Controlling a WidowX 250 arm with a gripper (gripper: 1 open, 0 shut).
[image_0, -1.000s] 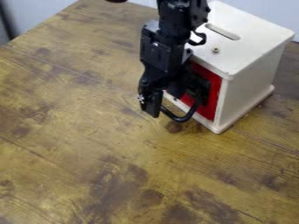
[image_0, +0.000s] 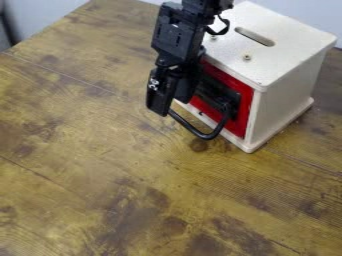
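Note:
A white box (image_0: 281, 70) with a slot and knobs on top stands at the upper right, its front panel red (image_0: 235, 118). A black bar-like handle (image_0: 201, 131) loops out low from that front. My black gripper (image_0: 160, 90) hangs just left of the red front, above the handle's left end; whether its fingers are open or shut is unclear.
The wooden table (image_0: 94, 170) is bare to the left and in the foreground. A pale wall runs behind the table at the upper left.
My gripper has risen and shifted a little left, uncovering more of the red front and the handle.

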